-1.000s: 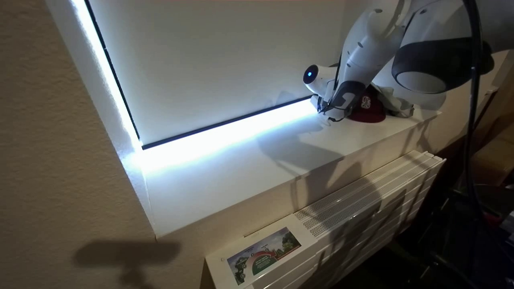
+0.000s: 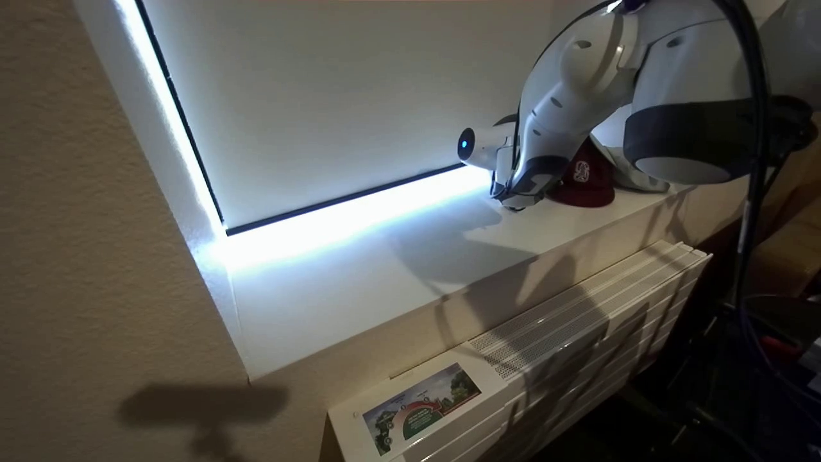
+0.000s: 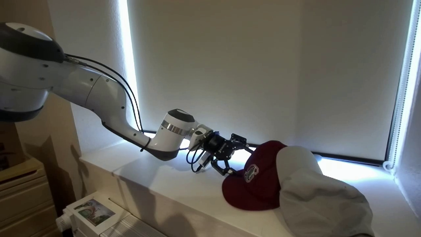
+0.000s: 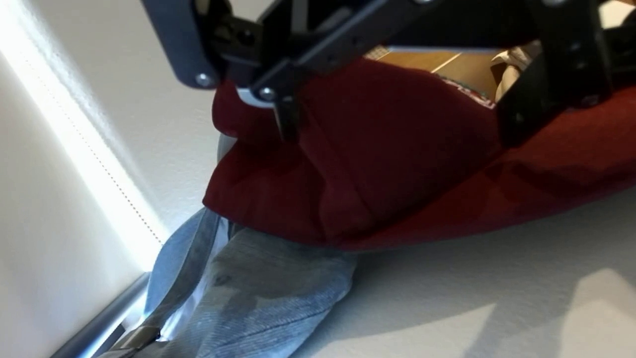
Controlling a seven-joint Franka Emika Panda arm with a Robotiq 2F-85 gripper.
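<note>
A dark red cap (image 3: pixel 265 177) with a pale emblem rests on the white windowsill, its brim towards the arm. Against it on the far side is a pale grey hat (image 3: pixel 315 189), which looks bluish and denim-like in the wrist view (image 4: pixel 274 286). My gripper (image 3: pixel 244 160) is low over the sill at the cap's near side. Its fingers are spread wide, one near the crown and one by the brim. In the wrist view the red cloth (image 4: pixel 393 143) fills the space behind and between the fingers; whether they touch it I cannot tell.
Bare windowsill (image 2: pixel 323 308) stretches to the left in exterior view 1. A lowered blind (image 3: pixel 221 71) stands close behind the arm. Below the sill's front edge is a white radiator (image 2: pixel 569 339) with a picture card (image 2: pixel 423 408) on top.
In exterior view 1 the arm and gripper have moved slightly left, with the gripper still beside the cap. The red cap has shifted slightly to the front and left.
</note>
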